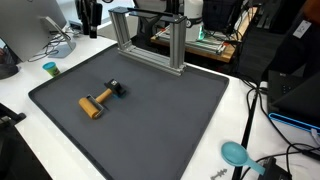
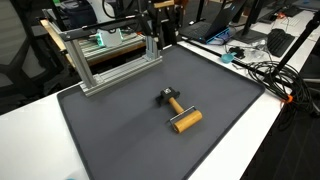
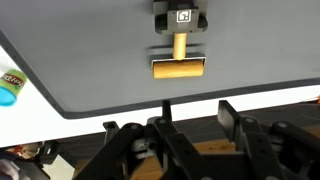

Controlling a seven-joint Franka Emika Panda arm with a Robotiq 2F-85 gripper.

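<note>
An orange roller with a short wooden handle lies on the dark grey mat. A black block bearing a square printed marker sits at the handle's far end. In the wrist view, my gripper shows its two dark fingers apart, with nothing visible between them. The roller stands clear of the fingertips, farther up in that view. From the first exterior view, the gripper is up and away from the roller, toward the upper left; its fingers are too small there to read.
A teal and green tub stands beyond the mat's left edge. A silver-grey metal stand rises at the mat's back. The mat's middle and right side are clear. A turquoise round object lies off the mat.
</note>
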